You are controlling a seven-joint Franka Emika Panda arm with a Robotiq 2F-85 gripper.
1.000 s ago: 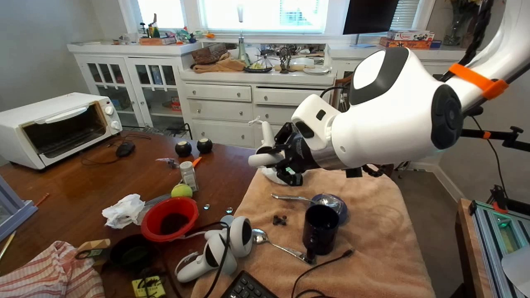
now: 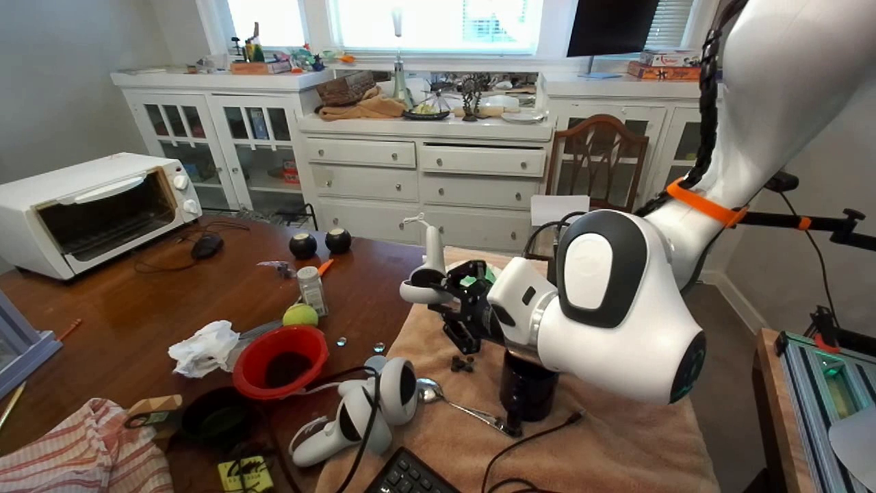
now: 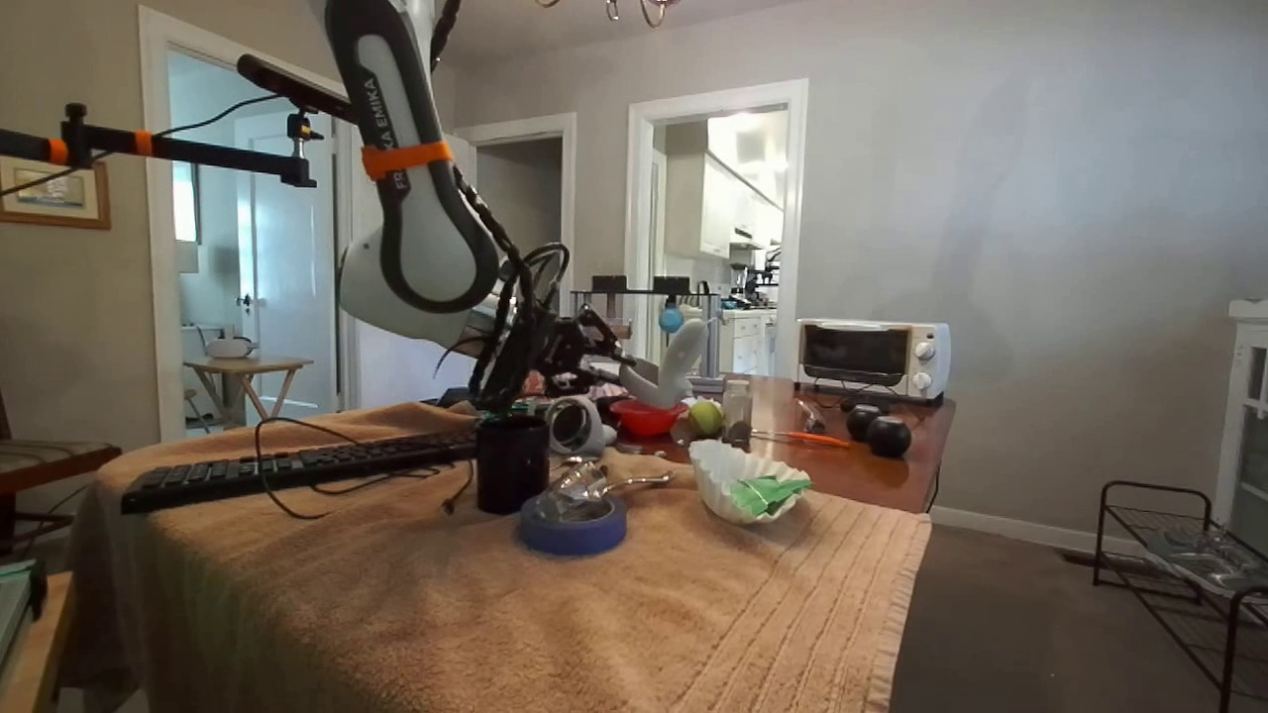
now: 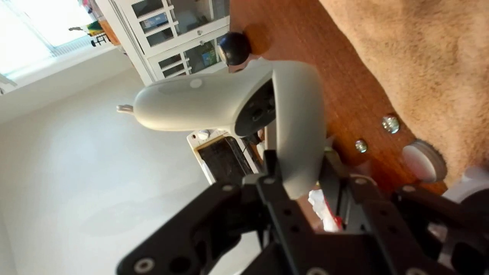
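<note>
My gripper is shut on the ring of a white VR controller (image 4: pixel 192 103), whose handle points away from the fingers. In exterior view 1 the held controller (image 2: pixel 432 255) hangs over the far left edge of the tan towel, handle upward. A second white controller (image 2: pixel 361 419) lies on the near left part of the towel, partly behind a black cable. Exterior view 2 shows my gripper (image 3: pixel 618 356) above the table, with the held controller (image 3: pixel 678 362) seen over the red bowl.
A dark mug (image 2: pixel 530 386), a spoon (image 2: pixel 464 408) and a keyboard (image 2: pixel 410 475) occupy the towel. Blue tape (image 3: pixel 574 529) and a white ruffled bowl (image 3: pixel 737 481) sit there too. Left are a red bowl (image 2: pixel 246 374), tennis ball (image 2: pixel 300 315) and shaker (image 2: pixel 312 290). The towel's front (image 3: pixel 571 630) is otherwise clear.
The arm has come lower, and its wrist now hides the blue tape in exterior view 1. The held controller has shifted slightly left and its ring has turned.
</note>
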